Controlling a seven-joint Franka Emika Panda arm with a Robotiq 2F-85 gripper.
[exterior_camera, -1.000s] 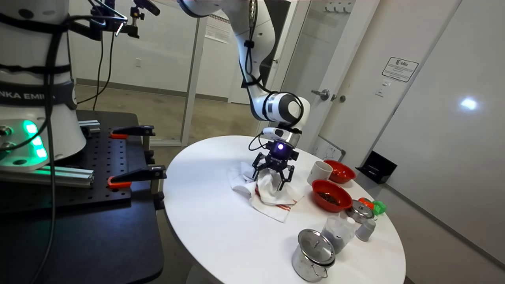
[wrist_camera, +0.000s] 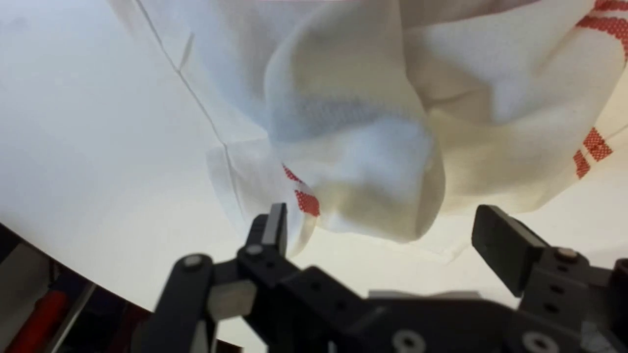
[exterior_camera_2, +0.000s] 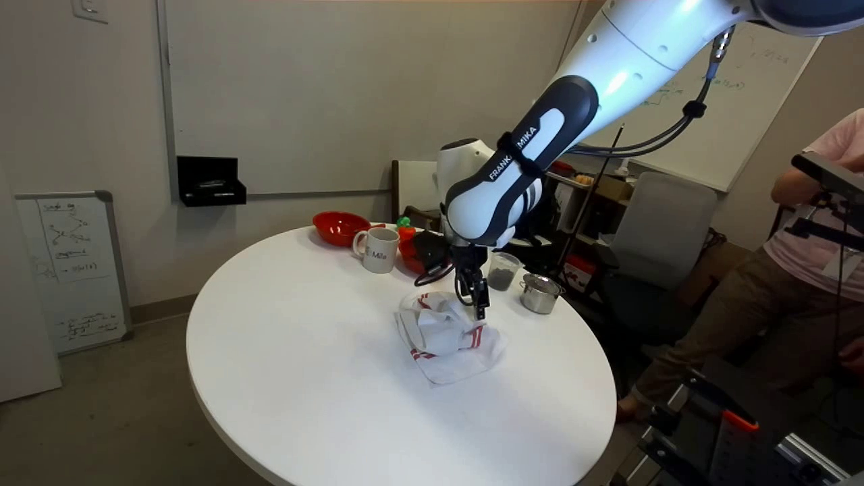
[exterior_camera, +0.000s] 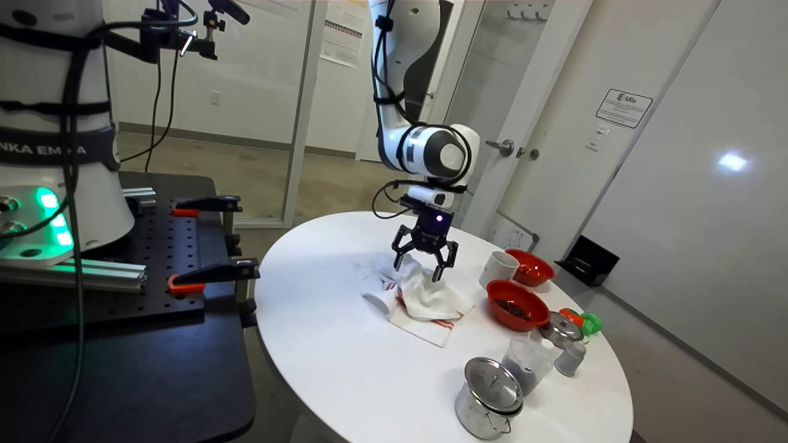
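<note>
A white cloth [exterior_camera: 426, 299] with red stripes lies crumpled on the round white table [exterior_camera: 317, 310]. Part of it is folded over itself, as the second exterior view shows for the cloth [exterior_camera_2: 445, 336]. Just above it my gripper [exterior_camera: 419, 270] points down, its fingers spread wide. In the wrist view the gripper is open, and nothing is held between its fingers. The bunched fold of the cloth [wrist_camera: 359, 153] lies ahead of the gap, with bare table showing nearer the palm.
A white mug [exterior_camera: 499, 269], a red bowl [exterior_camera: 530, 267] and another red bowl with dark bits [exterior_camera: 517, 306] stand on one side. Beyond are a lidded steel pot [exterior_camera: 487, 399], a clear container [exterior_camera: 528, 362] and a grey shaker [exterior_camera: 570, 359]. The table's other side is clear.
My gripper has risen slightly from the cloth and its wrist has tilted more upright. The fingers remain spread, and the cloth looks nearly the same.
</note>
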